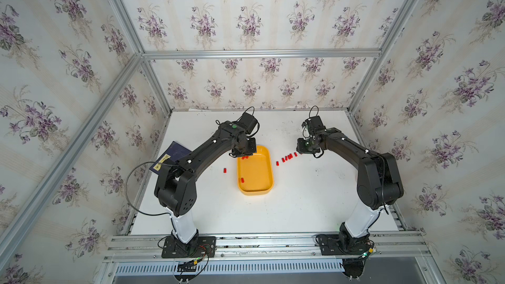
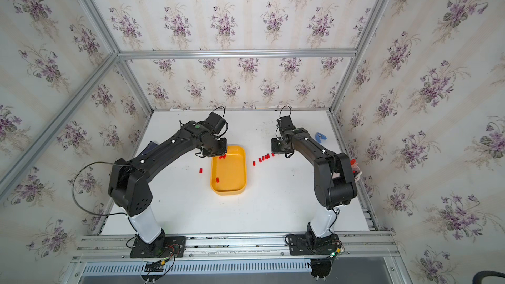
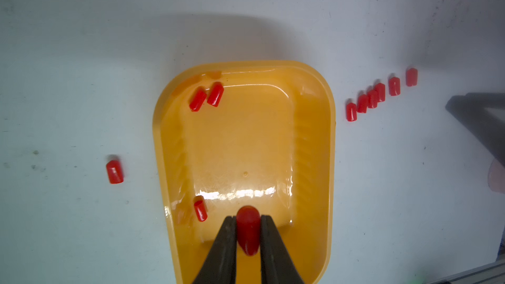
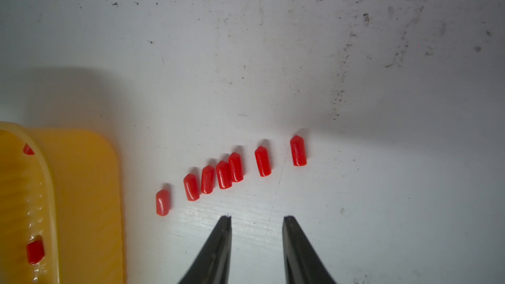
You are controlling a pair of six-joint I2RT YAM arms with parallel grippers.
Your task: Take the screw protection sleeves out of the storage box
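The orange storage box (image 3: 328,178) holds red sleeves, two at its upper left (image 3: 214,93) and one at lower left (image 3: 200,210). My left gripper hangs over the box, shut on a red sleeve (image 3: 248,226). Outside, a lone sleeve (image 3: 114,171) lies left of the box, and a row of several sleeves (image 4: 236,167) lies to its right. My right gripper is over the table just right of that row, fingers apart, nothing between them.
A dark blue board (image 1: 171,155) lies at the table's left, partly behind the left arm. The back and front right of the table (image 4: 368,199) are clear. Small blue items (image 2: 321,137) lie at the far right.
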